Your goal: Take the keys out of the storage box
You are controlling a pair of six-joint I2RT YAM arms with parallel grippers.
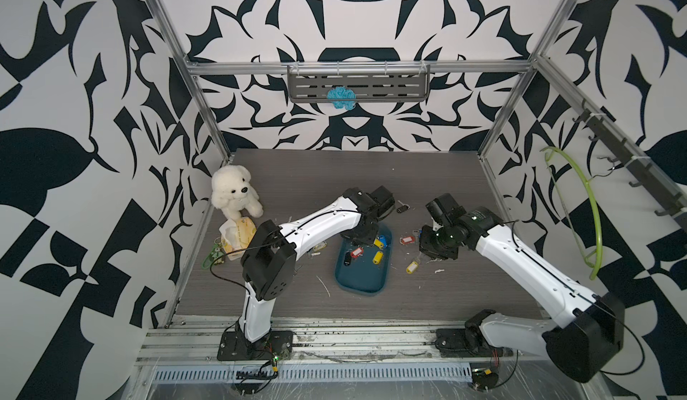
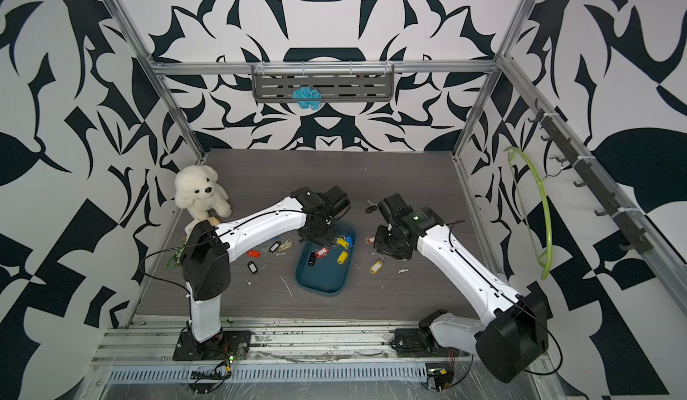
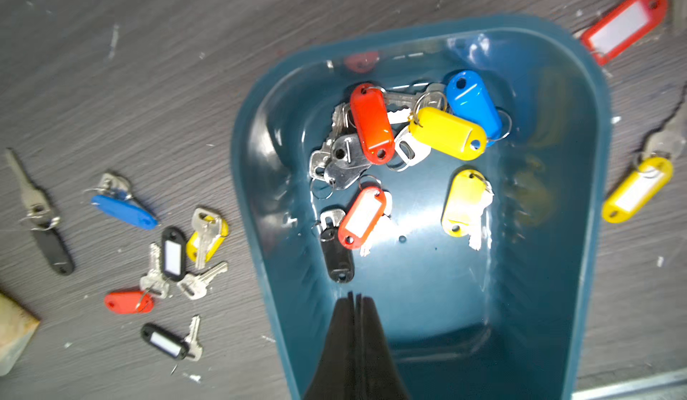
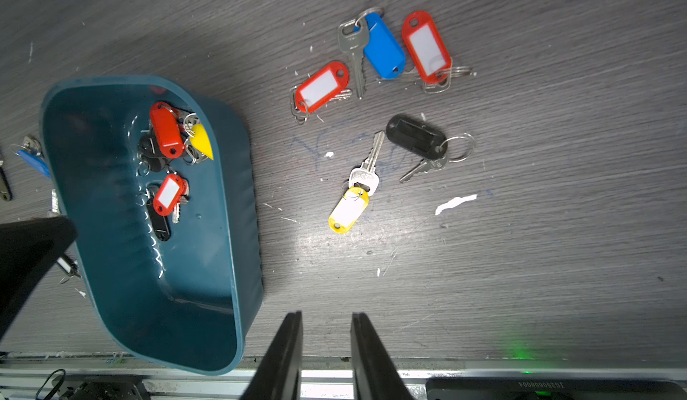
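Note:
The teal storage box (image 3: 418, 353) holds several tagged keys. In the left wrist view these include a red tag (image 3: 371, 121), a red tag with a white label (image 3: 361, 217), a blue tag (image 3: 472, 103), two yellow tags, one of them (image 3: 463, 203) lying apart, and a black tag (image 3: 336, 257). My left gripper is over the box, its fingertips together and nothing between them; the white-labelled red tag lies just beyond the tips. To the right of the box, my right gripper stands open and empty, with a yellow-tagged key (image 4: 349, 209) on the table ahead of it.
More tagged keys lie on both sides of the box, including a blue tag (image 3: 125, 210) on the left and a black tag (image 4: 415, 136) on the right. A white plush dog (image 1: 232, 189) sits at the far left. The table's right side is mostly clear.

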